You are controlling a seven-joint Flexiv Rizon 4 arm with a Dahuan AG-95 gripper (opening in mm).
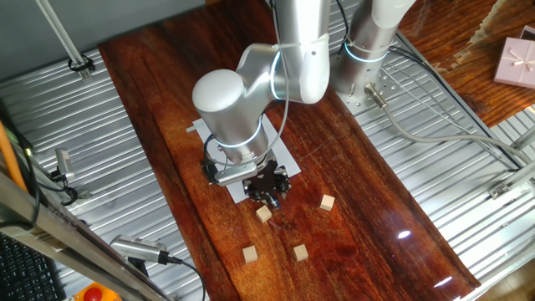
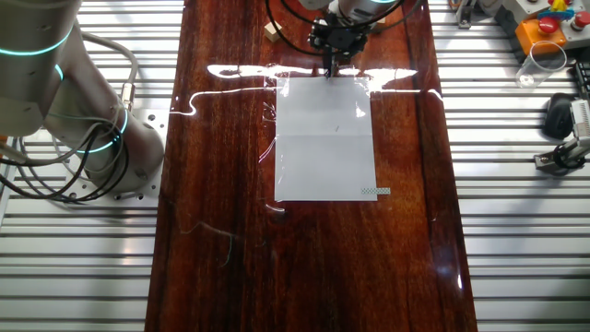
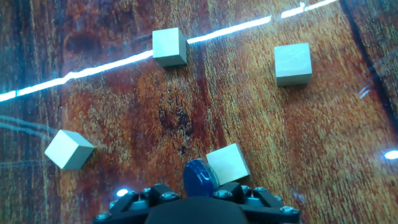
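Observation:
My gripper (image 1: pixel 272 192) points down near the paper's edge, beside the closest wooden cube (image 1: pixel 263 214). A blue rounded object (image 3: pixel 200 179) juts from between its dark fingers in the wrist view, and the fingers look shut on it. Its far part is hidden by the gripper. That cube (image 3: pixel 228 163) sits right against the blue object in this view; whether they touch cannot be told. Three more pale cubes lie on the wood: one at left (image 3: pixel 69 149), one at top middle (image 3: pixel 169 46), one at upper right (image 3: pixel 293 63).
A white paper sheet (image 2: pixel 324 148) lies on the dark wooden table (image 2: pixel 313 267), with a small patterned strip (image 2: pixel 376 191) at its corner. The table is bare beyond the paper and the four cubes. Slatted metal (image 1: pixel 125 192) flanks it, with a small grey device (image 1: pixel 139 248) on the left.

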